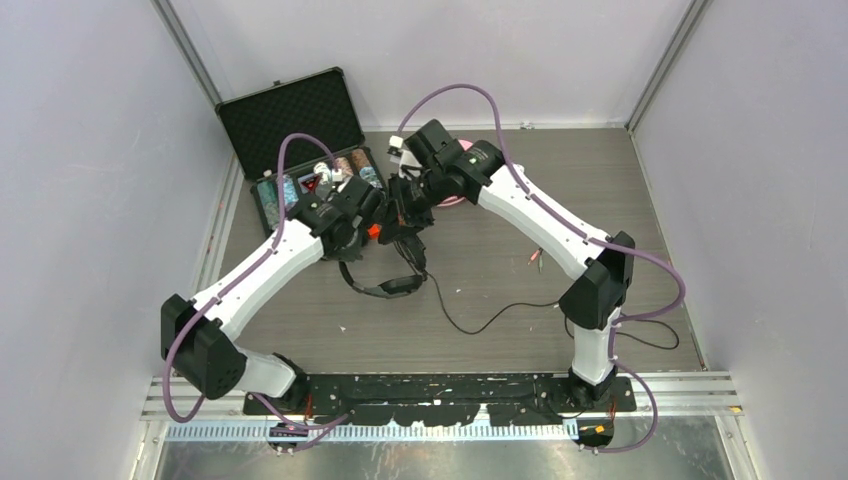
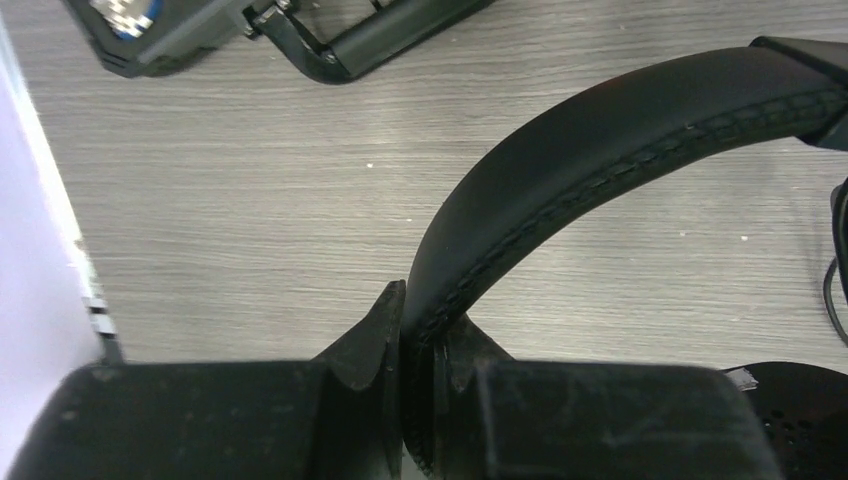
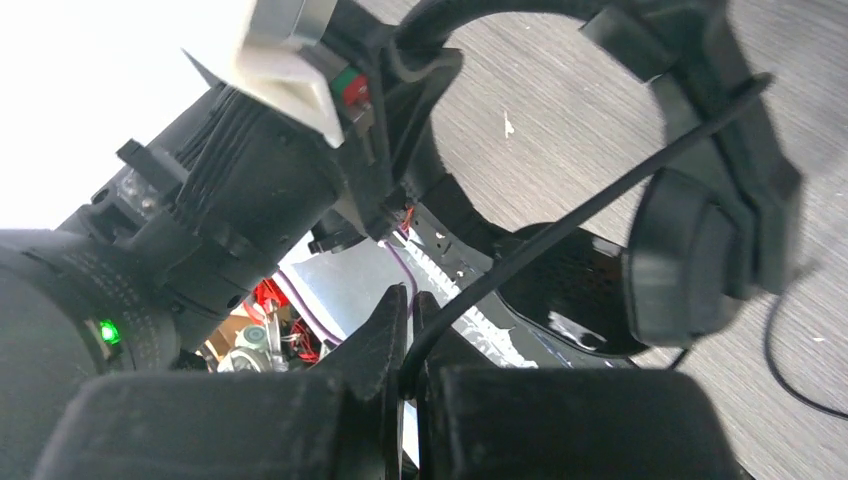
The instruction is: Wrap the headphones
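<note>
The black headphones (image 1: 398,288) hang left of the table's centre, their band running up under my left arm. In the left wrist view, my left gripper is shut on the padded headband (image 2: 560,160). My right gripper is shut on the headphones' black cable (image 3: 560,230), which stretches up and right past an ear cup (image 3: 690,260). In the top view the right hand is over the upper part of the headphones, close beside the left hand. From the headphones the rest of the cable (image 1: 470,331) trails along the table to the right.
An open black case (image 1: 292,118) with small items in its compartments stands at the back left. Something pink (image 1: 450,201) lies mostly hidden behind the right arm. The cable's plugs (image 1: 536,258) rest under that arm. The front middle of the table is bare.
</note>
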